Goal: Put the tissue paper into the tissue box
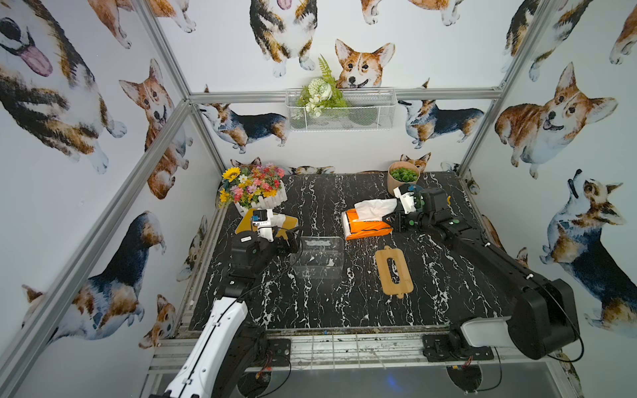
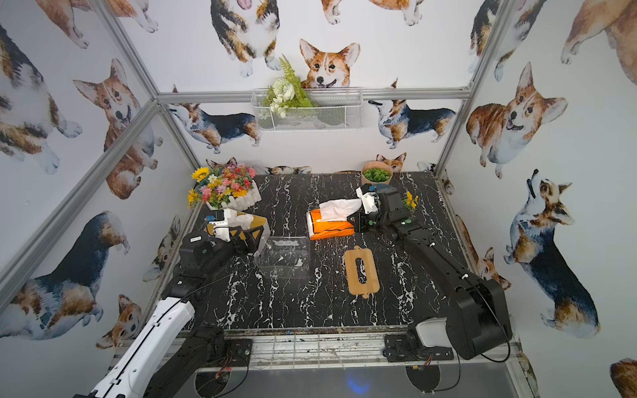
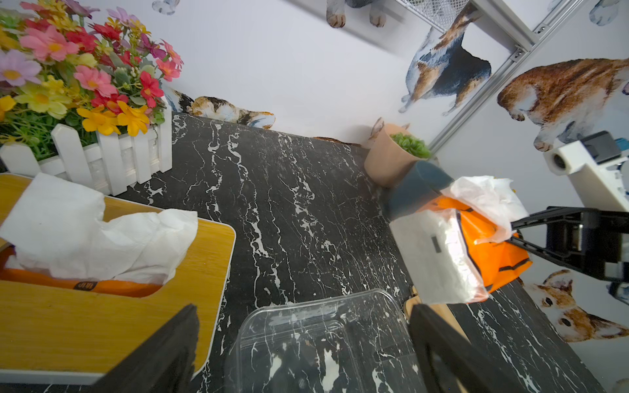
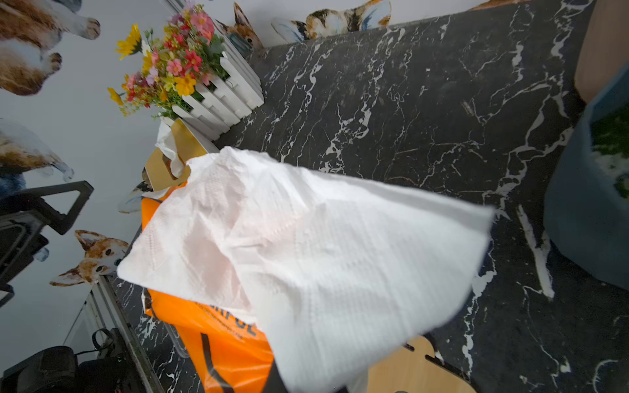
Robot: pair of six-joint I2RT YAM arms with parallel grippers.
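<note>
My right gripper (image 1: 396,219) is shut on the orange tissue pack (image 1: 366,229), which hangs above the table in the left wrist view. White tissue (image 4: 314,262) sticks out of the pack and covers the right fingertips in the right wrist view. The clear tissue box (image 1: 318,240) stands lidless and empty on the table, left of the pack. Its wooden lid (image 1: 392,278), with a long slot, lies flat to the box's right. My left gripper is open, its fingers (image 3: 177,340) wide apart near the clear box, with nothing held.
A yellow-topped tissue box (image 3: 196,262) with tissue sticking out sits at the left. Behind it is a white-fenced flower planter (image 3: 111,157). A beige pot (image 3: 383,157) and a blue pot (image 4: 589,216) stand at the back right. The back middle of the table is clear.
</note>
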